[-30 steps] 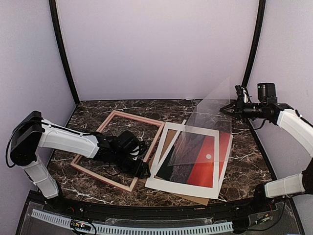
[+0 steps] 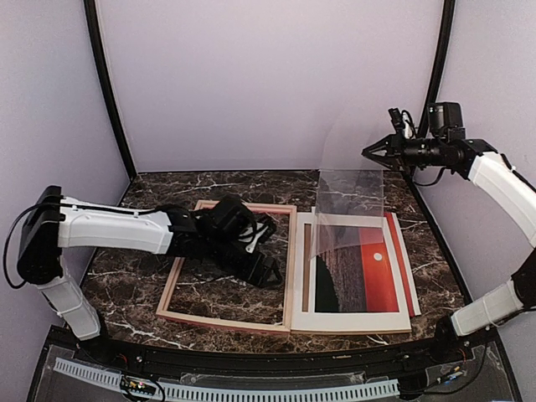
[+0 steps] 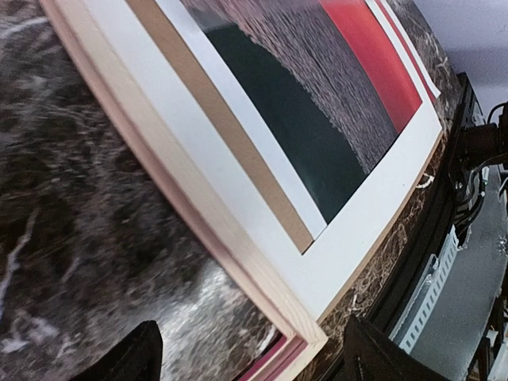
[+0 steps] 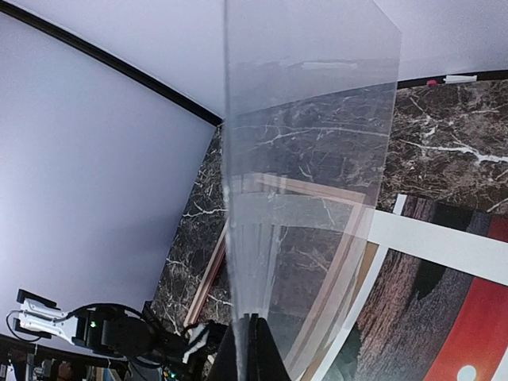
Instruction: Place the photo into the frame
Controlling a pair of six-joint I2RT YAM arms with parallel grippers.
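Observation:
The empty pale wood frame [image 2: 223, 323] lies flat on the dark marble table, its right side up against a white mat [image 2: 360, 322]. Under the mat's window shows the photo [image 2: 339, 280], dark on the left and red on the right. A clear sheet [image 4: 317, 119] hangs upright over the photo, its lower edge near it; my right gripper [image 2: 366, 154] is shut on the sheet's edge. Inside the frame's opening, my left gripper [image 2: 266, 275] is over the table, fingers [image 3: 136, 353] apart and nothing between them.
A brown backing strip [image 3: 250, 159] shows beside the photo within the mat's window. Red and white edges [image 2: 404, 268] stick out right of the mat. Bare marble [image 2: 134, 310] lies left of the frame; a dark rail [image 2: 251, 362] runs along the front.
Frame, mat and photo shifted right and turned straighter. My left gripper went right. The right gripper rose and moved left with the sheet.

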